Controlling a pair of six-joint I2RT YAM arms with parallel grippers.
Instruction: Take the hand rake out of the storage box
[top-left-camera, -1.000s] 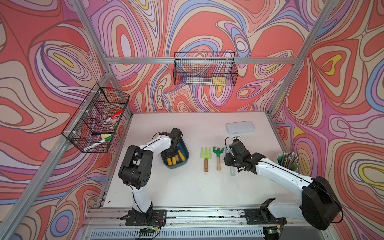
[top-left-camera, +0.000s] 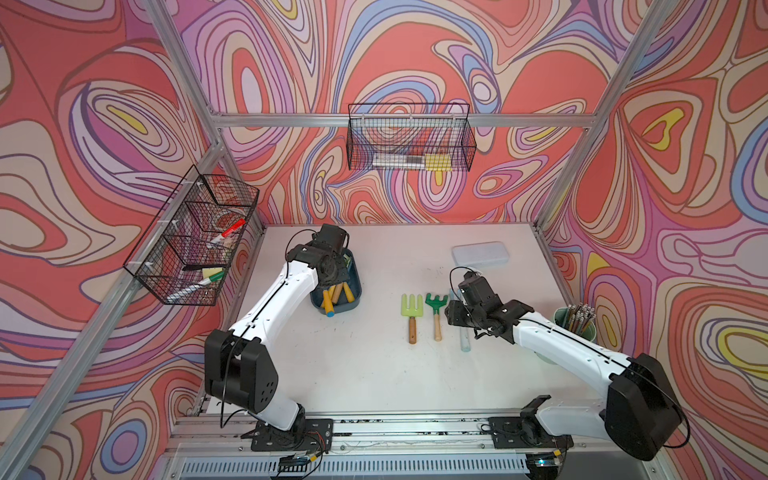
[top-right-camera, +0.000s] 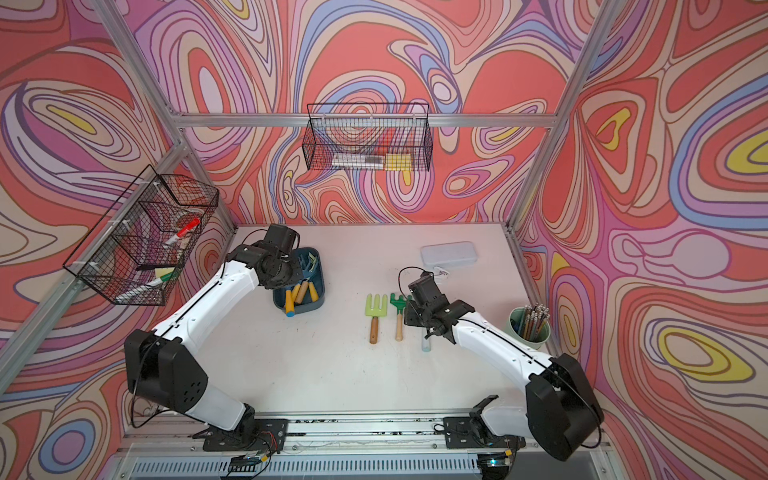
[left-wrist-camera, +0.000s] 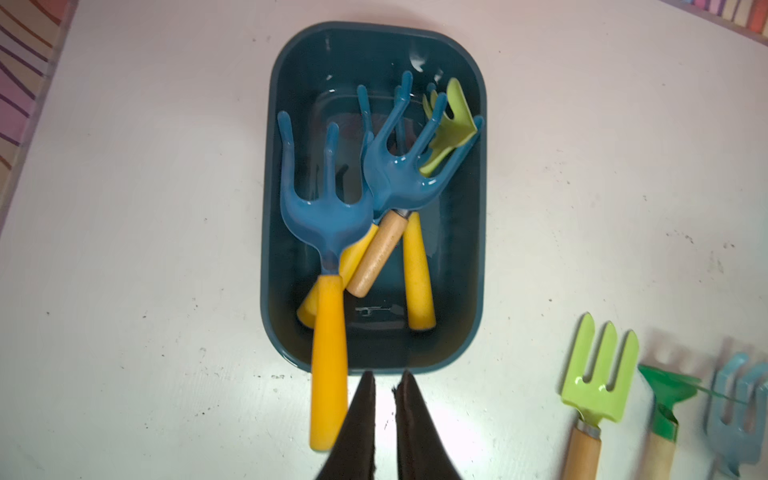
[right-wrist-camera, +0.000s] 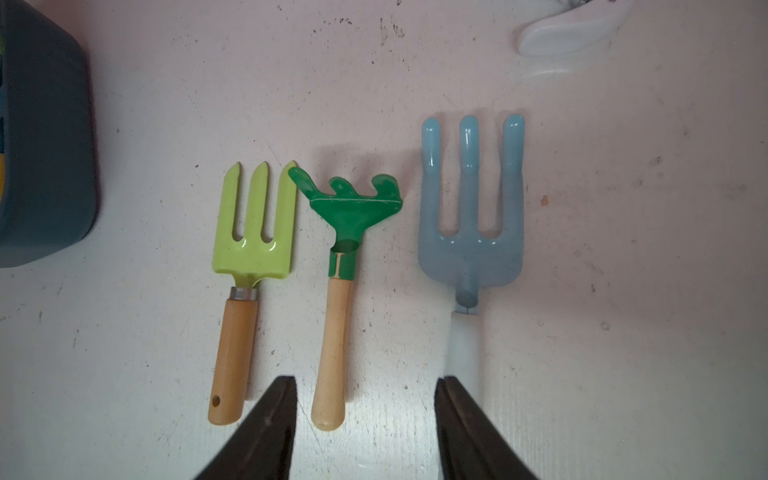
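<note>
The dark blue storage box (left-wrist-camera: 460, 320) holds blue hand rakes and forks with yellow or wooden handles, plus a light green tool (left-wrist-camera: 450, 120). A yellow-handled blue fork (left-wrist-camera: 328, 360) rests with its handle over the box's near rim. My left gripper is above that near end, right of the handle, its fingers close together; whether anything is between them is unclear. My right gripper is open above the laid-out tools, with nothing held.
A light green fork (right-wrist-camera: 252, 256), green rake (right-wrist-camera: 352, 208) and pale blue fork (right-wrist-camera: 472, 256) lie right of the box. A clear lid (top-left-camera: 480, 254) is behind them; a cup of sticks (top-right-camera: 516, 328) stands far right. The table's front is clear.
My left arm has risen from low in the box. The box moved back-left, and a yellow handle now sticks over its near rim. The right gripper shifted slightly.
</note>
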